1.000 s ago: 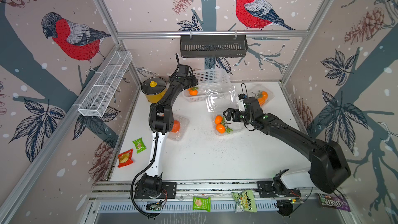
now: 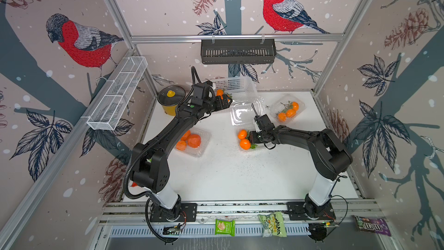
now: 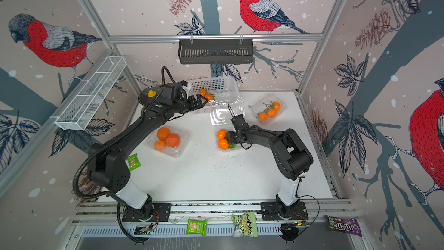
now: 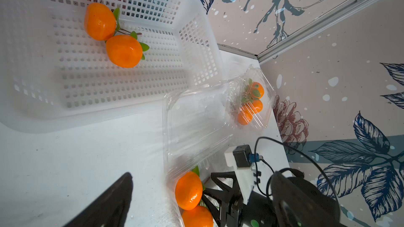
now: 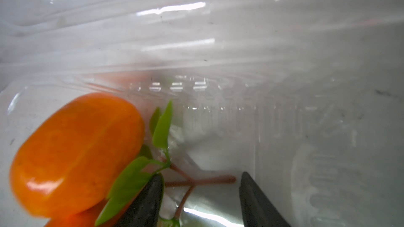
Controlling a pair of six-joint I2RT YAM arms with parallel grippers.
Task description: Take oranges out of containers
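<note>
An open clear plastic container (image 2: 254, 151) holds oranges (image 3: 223, 144) on a branching brown stem with green leaves. My right gripper is inside it, its fingers part open with a gap between them. The brown stem (image 5: 214, 180) crosses that gap in the right wrist view; whether the fingers touch it I cannot tell. An orange (image 5: 80, 151) lies left of them. My left gripper (image 2: 225, 101) stands open and empty over the front of the white basket (image 4: 138, 79), where a leafy orange cluster (image 4: 124, 50) rests.
A second clear container with oranges (image 3: 270, 110) stands at the back right. Another container, with larger orange fruit (image 3: 172, 140), sits on the left. A yellow pot (image 2: 169, 108) is at the back left. The front middle of the table is free.
My left gripper moved forward, away from the basket's oranges; its elbow moved left. My right gripper moved left and down into the middle container, and its fingers have narrowed.
</note>
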